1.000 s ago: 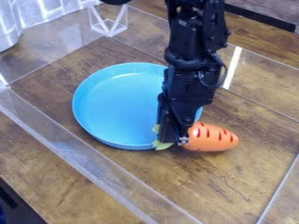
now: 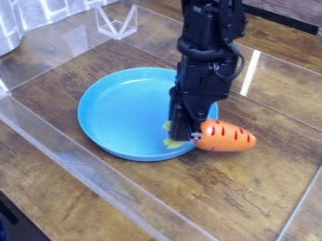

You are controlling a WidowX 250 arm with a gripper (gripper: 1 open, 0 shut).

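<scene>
My gripper (image 2: 189, 130) points down over the right rim of a light blue plate (image 2: 126, 118), its fingertips low by the leafy top of an orange toy carrot (image 2: 228, 137). The carrot lies at the plate's right edge, its body mostly on the wooden table. Its green top is largely hidden behind the fingers. The gripper looks shut; whether anything is between its fingers is hard to tell.
The wooden table (image 2: 151, 202) is clear in front and to the right. Clear strips run along the left and right. A white ribbed object (image 2: 10, 24) and a small clear piece stand at the back left.
The gripper has shifted slightly left and a little up, toward the plate. The carrot has shifted slightly the same way, along with the gripper.
</scene>
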